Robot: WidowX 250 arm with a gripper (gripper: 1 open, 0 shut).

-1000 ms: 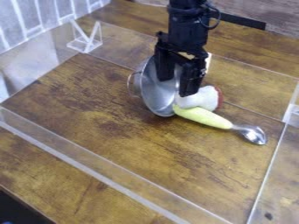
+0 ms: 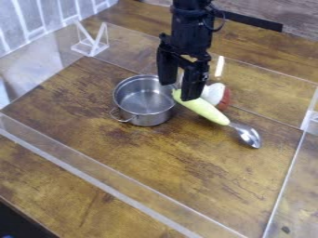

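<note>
My black gripper [image 2: 184, 82] hangs at the upper middle, just right of and above a metal pot [image 2: 143, 110] that sits upright on the wooden table. The fingers reach down close to a yellow-green-handled spoon [image 2: 205, 110], whose metal end [image 2: 246, 137] lies to the right. A white and red object [image 2: 217, 95] lies behind the handle, partly hidden. Whether the fingers hold anything is unclear.
A small white stand [image 2: 92, 42] is at the upper left. The wooden table [image 2: 112, 172] is clear in front and to the left, with transparent borders along its sides.
The pot has gone from tilted up to standing upright and shifted a little left and down. The spoon has moved slightly up and left, and my gripper slightly left.
</note>
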